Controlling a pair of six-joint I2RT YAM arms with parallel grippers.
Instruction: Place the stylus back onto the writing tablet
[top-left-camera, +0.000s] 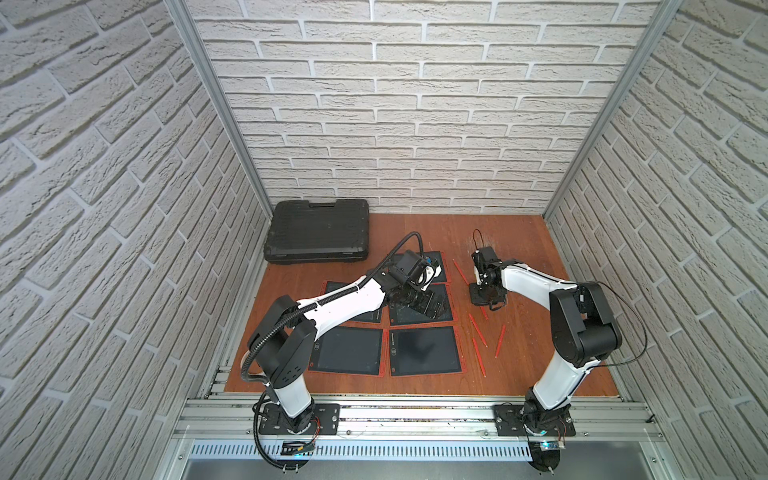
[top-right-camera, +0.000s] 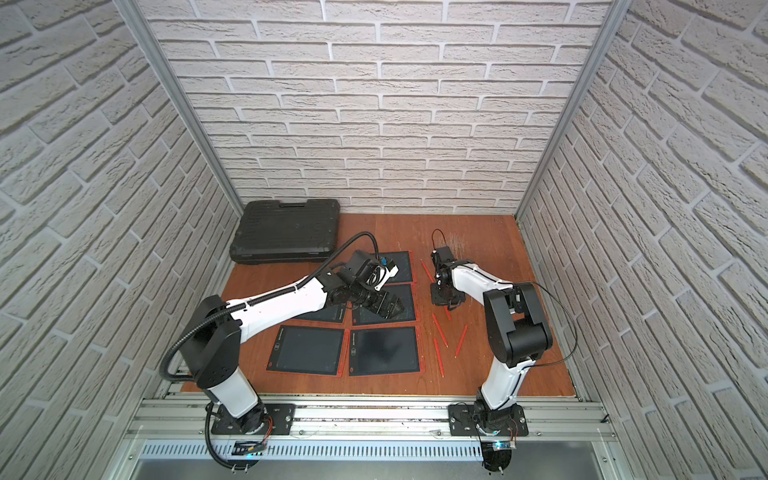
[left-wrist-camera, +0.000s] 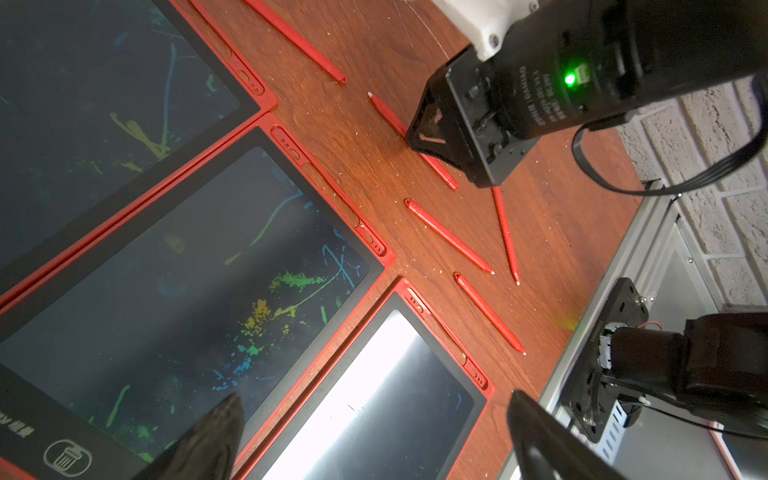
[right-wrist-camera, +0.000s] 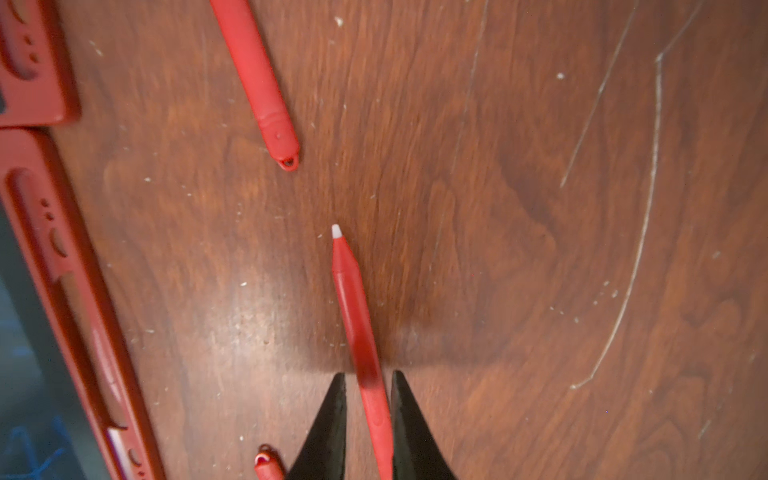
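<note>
Writing tablets (top-left-camera: 421, 350) with red frames lie in rows, their empty stylus slots visible at the side in the left wrist view. Red styluses (left-wrist-camera: 488, 312) lie scattered on the wood to their right. My right gripper is low over one stylus (right-wrist-camera: 356, 312), its fingers part open on either side of the barrel; whether they touch it is unclear. My left gripper (top-left-camera: 432, 308) hangs open above the middle right tablet, nothing seen between its fingers in the left wrist view (left-wrist-camera: 376, 448).
A black case (top-left-camera: 316, 228) sits at the back left. Bare wood (top-right-camera: 496, 240) is free at the back right. Brick-patterned walls enclose the table on the back and sides, and a metal rail runs along the front edge.
</note>
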